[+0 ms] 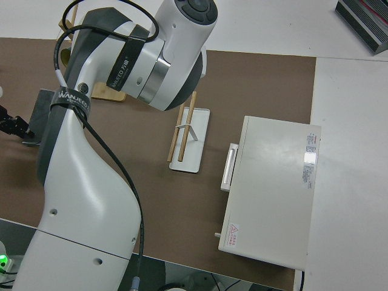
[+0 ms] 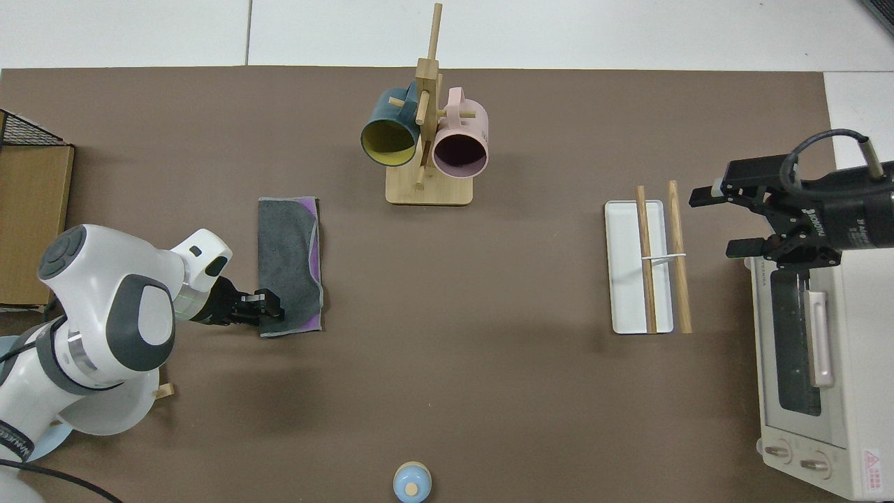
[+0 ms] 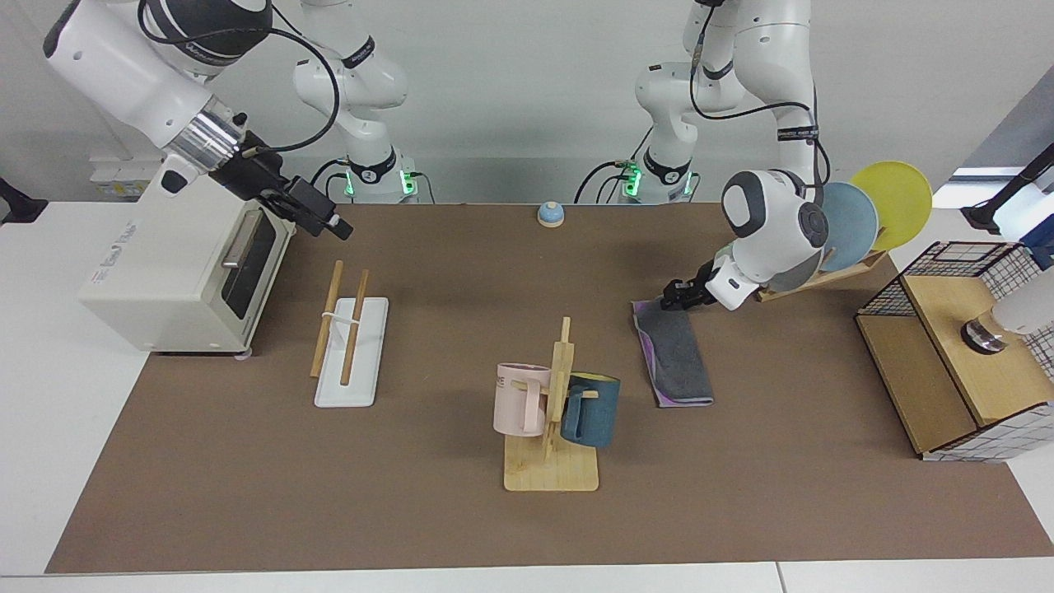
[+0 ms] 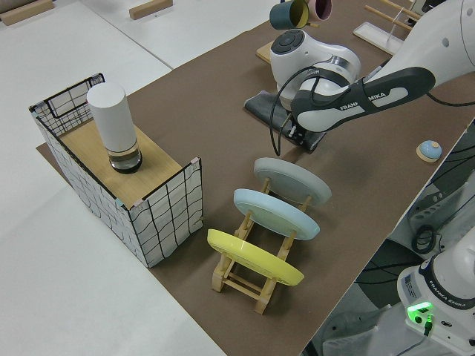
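My left gripper (image 2: 268,306) is low over the grey towel with purple edging (image 2: 286,251), at its near part; whether its fingers are apart is hard to tell. My right gripper (image 2: 712,222) hangs above the front of the white oven (image 2: 863,360), its two fingers wide open with nothing between them. A teal mug (image 2: 385,121) and a pink mug (image 2: 465,126) hang on the wooden mug tree (image 2: 427,194). A white board (image 2: 621,276) with two wooden sticks stands right of the middle.
A wire-and-wood basket (image 4: 159,230) with a white cylinder (image 4: 113,119) is at the left. A dish rack with plates (image 4: 256,259) sits by my left arm. A small blue round object (image 2: 412,476) lies near the front edge. The table's middle is clear.
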